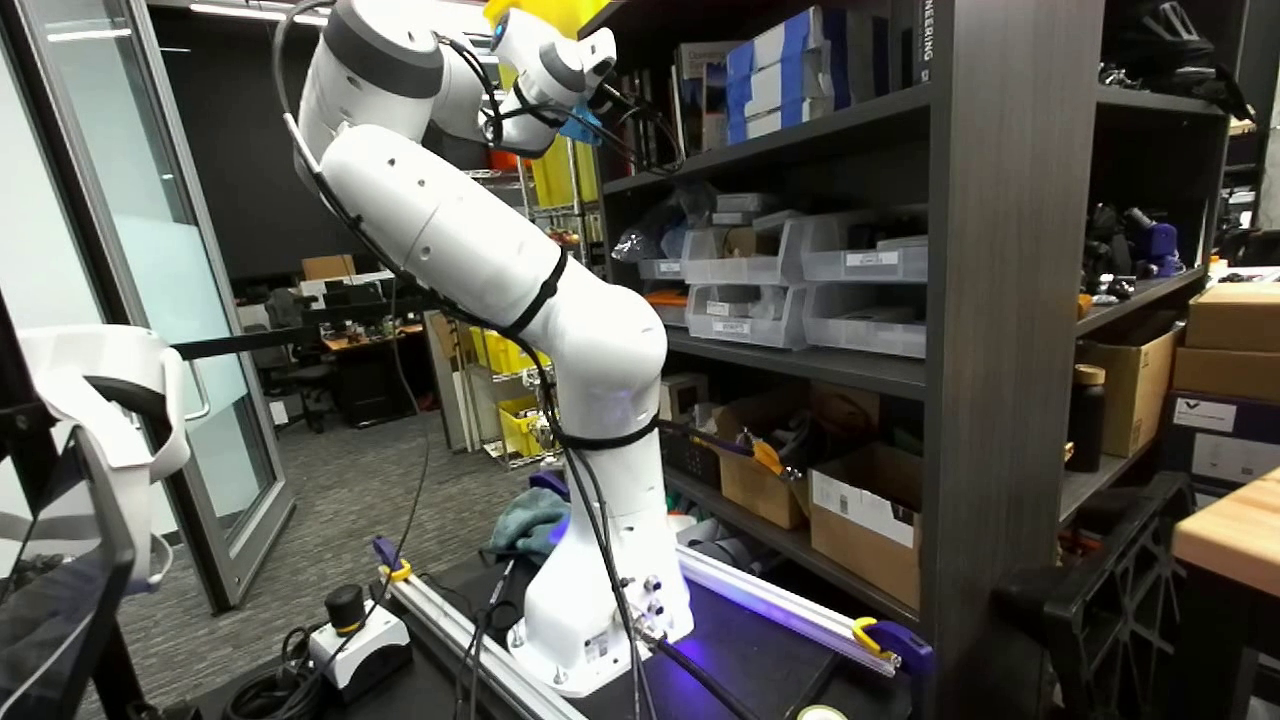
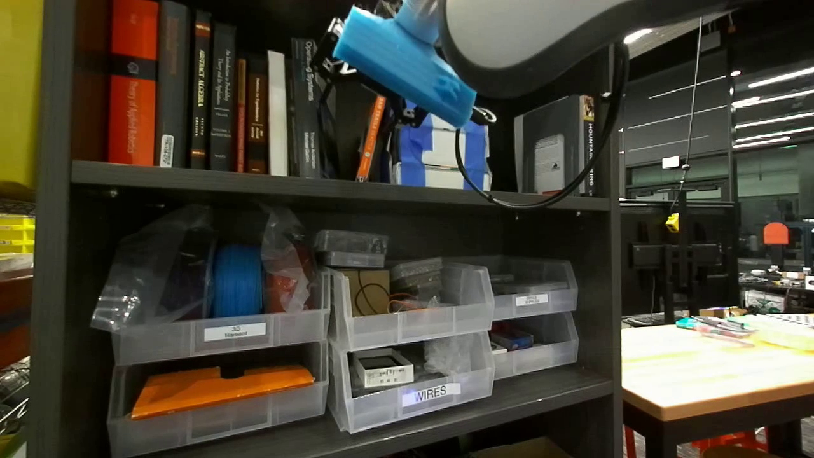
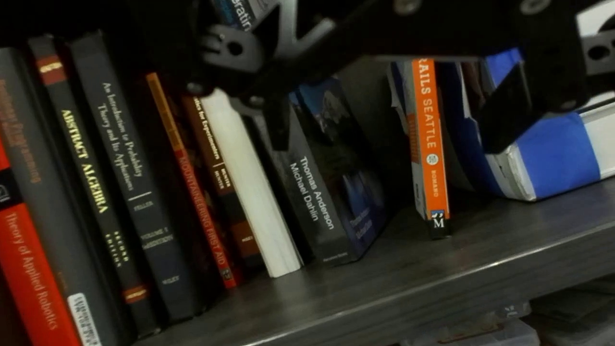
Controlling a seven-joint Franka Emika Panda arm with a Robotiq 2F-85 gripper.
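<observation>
In the wrist view my gripper is open, its dark fingers [image 3: 280, 128] wide apart and nothing held between them. An orange-spined book [image 3: 429, 138] stands on the shelf in the space seen between the fingers, leaning slightly. Left of it is a dark book [image 3: 317, 202] naming Thomas Anderson and Michael Dahlin, behind the left finger. Exterior view 2 shows the blue hand part [image 2: 404, 65] in front of the upper shelf, tilted. How far the fingers are from the books cannot be judged.
Several more books, including a red one [image 2: 133, 84], fill the upper shelf's left side. A blue-and-white striped stack [image 3: 556, 155] is right of the orange book. Clear bins [image 2: 412, 328] occupy the shelf below. A black cable [image 2: 534, 205] hangs from the arm in a loop.
</observation>
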